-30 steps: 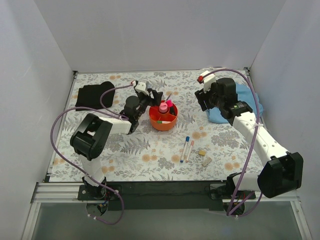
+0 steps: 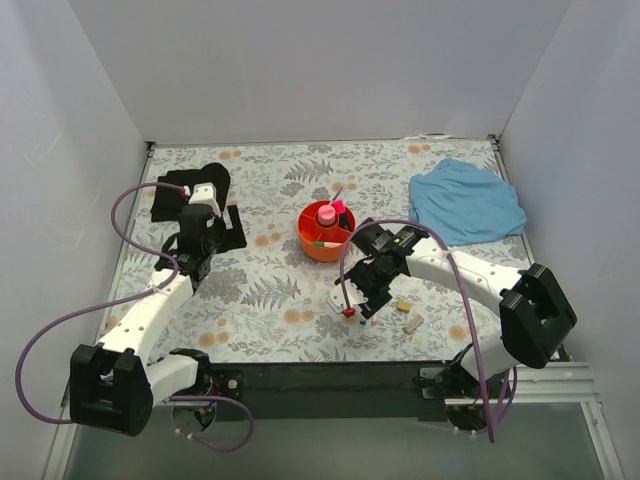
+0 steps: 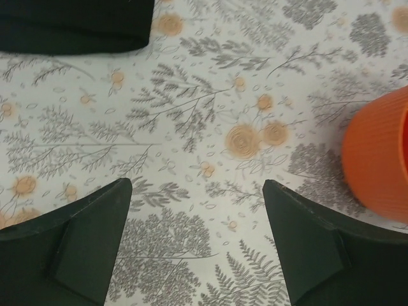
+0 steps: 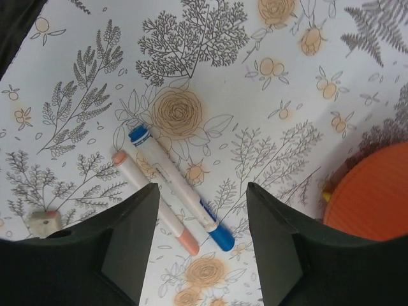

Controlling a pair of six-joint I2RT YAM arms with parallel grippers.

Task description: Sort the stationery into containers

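Note:
My right gripper hangs at the front centre of the table, fingers apart, above a blue-capped marker (image 4: pixel 172 175) and a pink-capped pen (image 4: pixel 131 171), which are mostly hidden by it in the top view. The orange compartment container (image 2: pixel 325 255) holds pink, green and dark items; in the right wrist view its edge (image 4: pixel 370 191) is at the right. My left gripper is open at the left, over bare tablecloth, with the container beside it in its view.
A black cloth (image 2: pixel 170 185) lies back left, a blue cloth (image 2: pixel 460 200) back right. Small yellow (image 2: pixel 403 305) and beige (image 2: pixel 414 323) blocks lie front right. The left front of the table is clear.
My left gripper has moved from beside the container out to the left. My right gripper has come from the back right down to the front, over the two pens.

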